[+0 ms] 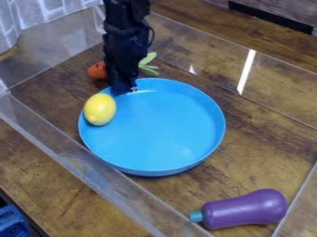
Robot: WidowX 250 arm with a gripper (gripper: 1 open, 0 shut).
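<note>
My gripper [124,72] is a dark arm reaching down from the top, above the back-left rim of a blue plate [161,134]; its fingertips are dark and I cannot tell how they stand. A yellow lemon-like toy [99,108] lies on the left side of the plate. Behind the gripper, partly hidden, is an orange carrot [96,69] with green leaves at its right.
A purple toy eggplant [244,208] lies at the front right, off the plate. Clear tray walls run along the left and front. The wooden surface is free to the right of the plate. A blue object sits in the lower-left corner.
</note>
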